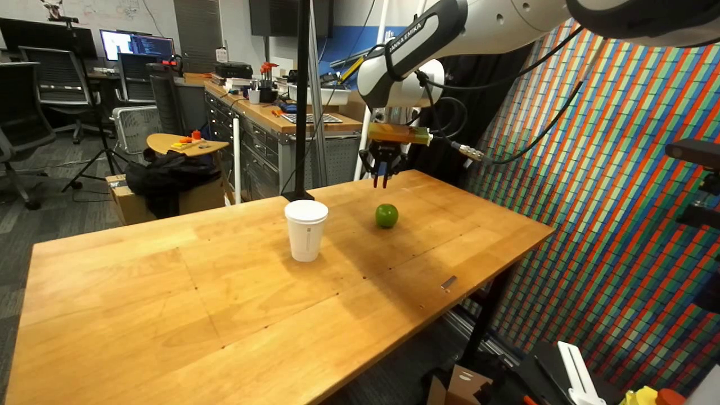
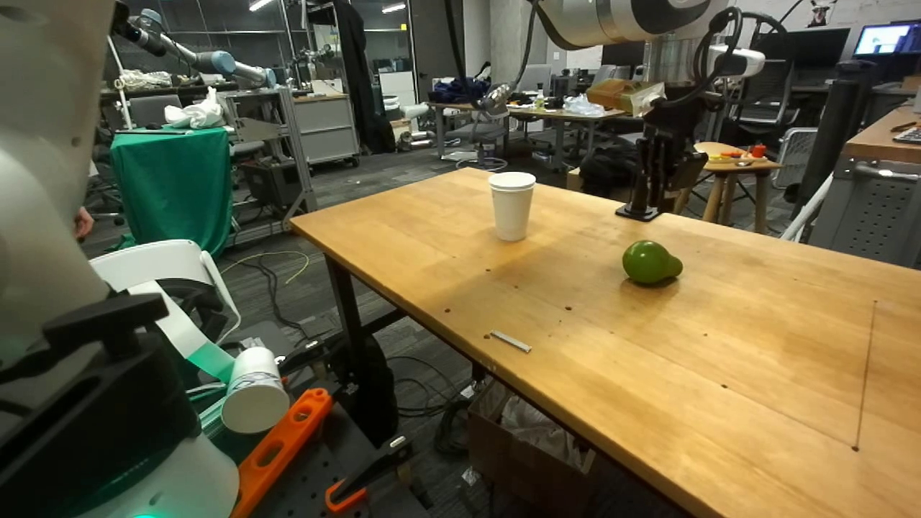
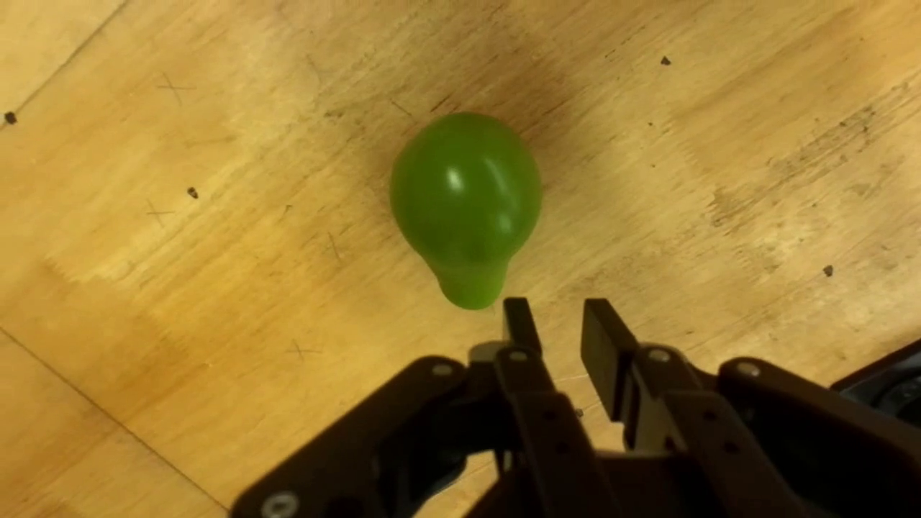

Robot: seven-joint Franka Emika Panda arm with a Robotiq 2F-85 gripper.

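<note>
A glossy green pear-shaped object (image 3: 466, 203) lies on its side on the wooden table, its narrow end toward my fingers in the wrist view. Both exterior views show the same green object (image 1: 386, 216) (image 2: 647, 262) with nothing touching it. My gripper (image 1: 379, 183) is above the table, raised clear of the green object. A narrow gap separates the fingertips; the gripper is open and empty. To one side stands an upright white paper cup (image 1: 305, 232) (image 2: 511, 207) with a white lid.
A small flat metal strip (image 1: 449, 282) (image 2: 510, 341) lies near one table edge. The black pole (image 1: 302, 101) rises at the table's far edge, behind the cup. Much of the wooden table (image 1: 135, 304) is bare.
</note>
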